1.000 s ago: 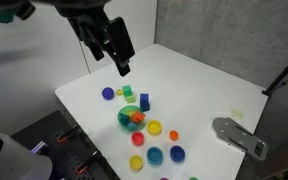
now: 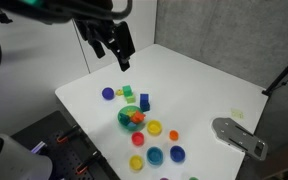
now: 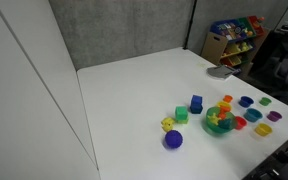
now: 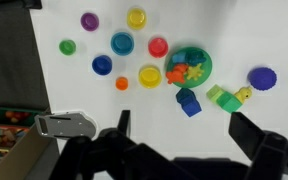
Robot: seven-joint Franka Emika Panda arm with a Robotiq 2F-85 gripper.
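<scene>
High above the white table, my gripper stands open, its two dark fingers wide apart with nothing between them. In exterior view 1 the gripper [image 2: 111, 63] hangs at the upper left, well clear of the objects. Below it is a green bowl [image 4: 203, 78] holding several small red, yellow and blue pieces. A blue block [image 4: 188, 102] lies beside the bowl. A green block [image 4: 223, 98], a small yellow piece [image 4: 244, 94] and a purple round object [image 4: 262, 79] are grouped together to one side.
Several small coloured cups are spread out, among them a red cup [image 4: 157, 47], a yellow cup [image 4: 149, 76] and a teal cup [image 4: 122, 43]. An orange piece [image 4: 122, 84] lies near them. A grey metal tray [image 2: 238, 136] sits at the table's right; shelves with bins [image 3: 230, 45] stand beyond.
The arm and gripper have shifted slightly in exterior view 1. The objects on the table have stayed in place.
</scene>
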